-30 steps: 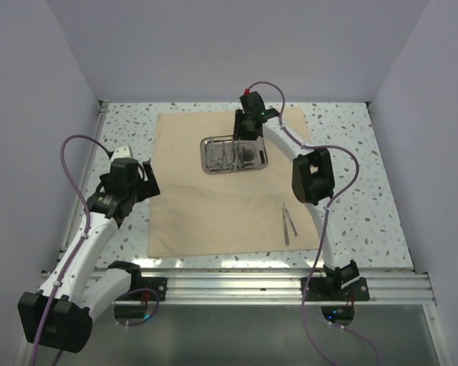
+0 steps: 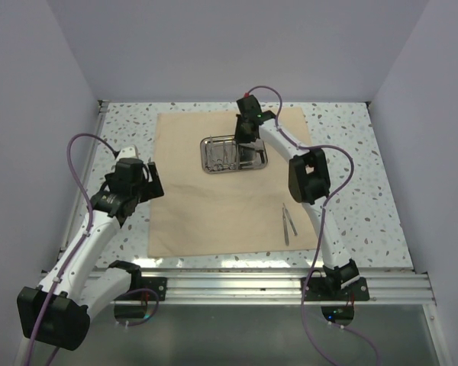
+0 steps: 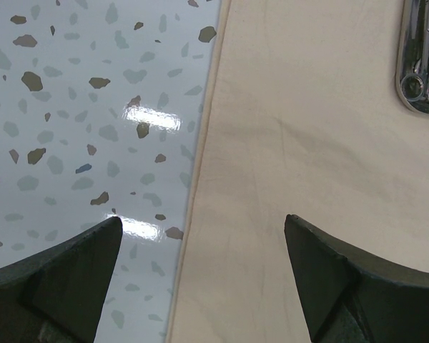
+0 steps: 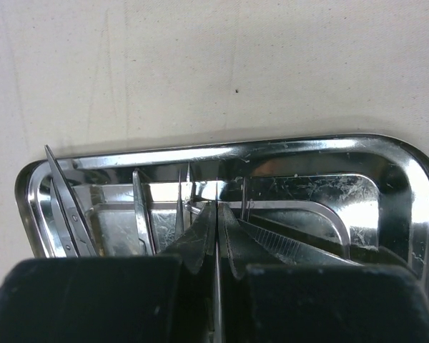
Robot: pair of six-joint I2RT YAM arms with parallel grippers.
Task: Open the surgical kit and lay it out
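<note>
The steel tray (image 2: 204,160) lies on the beige cloth (image 2: 206,213) with several thin metal instruments in it. My right gripper is shut, its tips low over the tray among the instruments; no instrument clearly shows between them. Close by, a ridged metal handle (image 4: 297,248) slants to the right, partly hidden by the fingers. Farther left in the right wrist view are a slim instrument (image 4: 141,211) and a pair of pointed arms (image 4: 73,207) resting over the rim. Two slim instruments, one (image 2: 285,227) beside the other (image 2: 291,221), lie on the cloth's lower right. My left gripper stands open and empty above the cloth's left edge.
Speckled tabletop (image 2: 359,191) surrounds the cloth and is bare on the right. The cloth's middle and lower left are clear. The tray's left end (image 3: 407,96) shows at the top right of the left wrist view.
My right gripper has come slightly left and down to the tray. The left arm has shifted a little to the right. The two instruments on the cloth have stayed put.
</note>
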